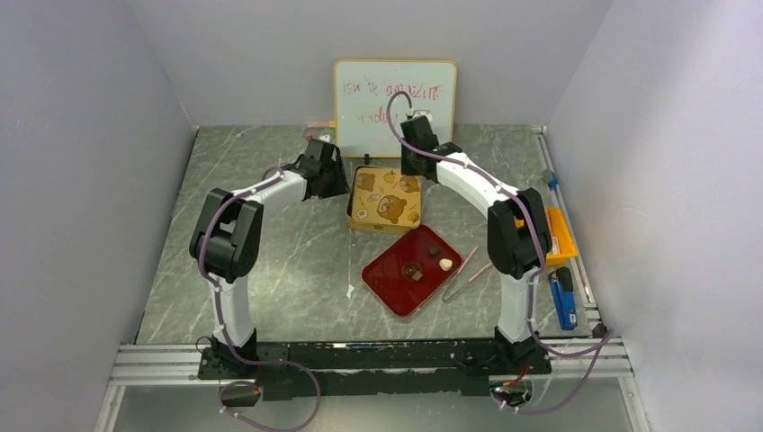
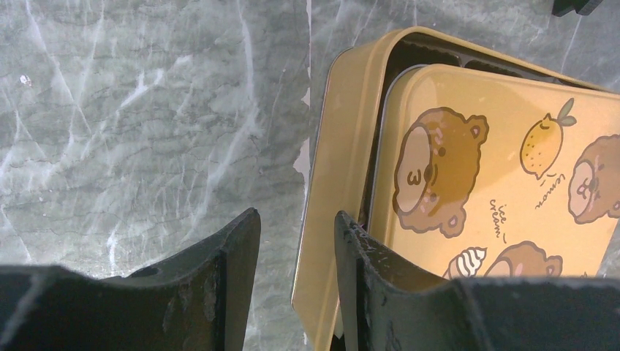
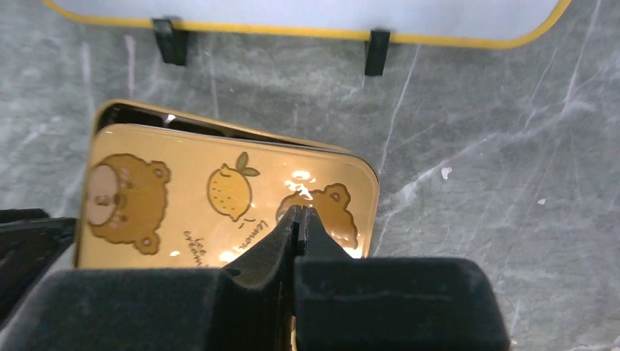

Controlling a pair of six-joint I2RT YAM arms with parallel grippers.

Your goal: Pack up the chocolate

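A yellow tin with a bear-printed lid sits at the back middle; the lid lies slightly askew, leaving dark gaps along the rim in both wrist views. My left gripper is at the tin's left side, its fingers apart, the right one at the tin's wall. My right gripper is shut, nothing visible between its fingers, over the lid's right part. A red tray in front holds a few small chocolate-like pieces, dark, brown and pale.
A whiteboard stands close behind the tin. Tongs, an orange bin and a blue tool lie at the right. The table's left front is clear.
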